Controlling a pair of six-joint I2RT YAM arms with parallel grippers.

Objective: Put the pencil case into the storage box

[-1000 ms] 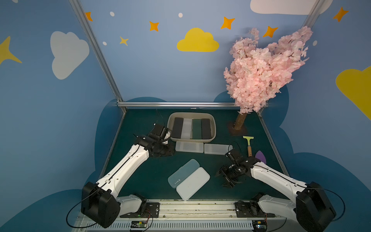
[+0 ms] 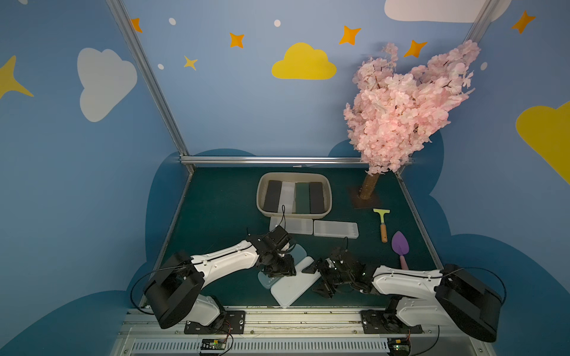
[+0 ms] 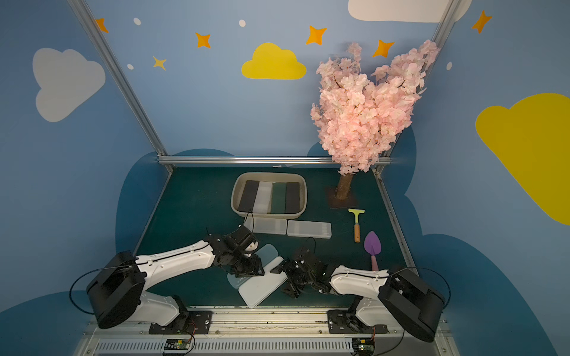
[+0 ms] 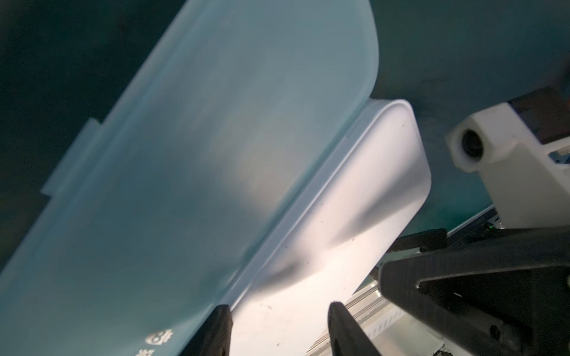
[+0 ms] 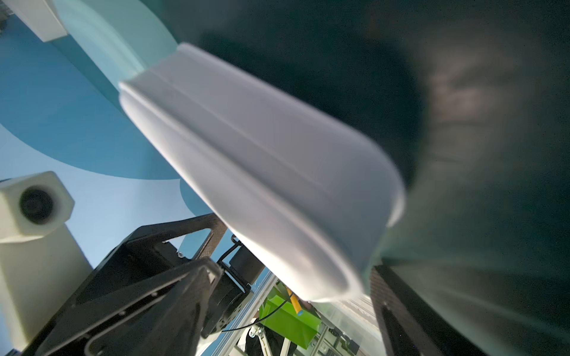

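Note:
A white pencil case [image 2: 292,290] lies slantwise on the green mat at the front middle. Against its left side lies a blue-grey pencil case [image 2: 270,279]. Over both hovers my left gripper [image 2: 289,271]; in the left wrist view its fingers [image 4: 218,332] are apart above the white case. At the white case's right edge is my right gripper [image 2: 318,281], open; the right wrist view shows the case's end [image 5: 320,261] reaching toward the gap between its fingers. Contact cannot be made out. At the back stands the beige storage box [image 2: 294,216], holding several cases side by side.
Two pale translucent cases [image 2: 291,226] lie in a row before the box. On the right are a small yellow rake [image 2: 383,224], a purple trowel [image 2: 400,242] and the pink blossom tree [image 2: 397,106]. Mat at the left is clear.
My left gripper has come from beside the box forward and right, over the white and blue-grey cases. My right gripper has moved left to the white case's edge. The cases look unmoved.

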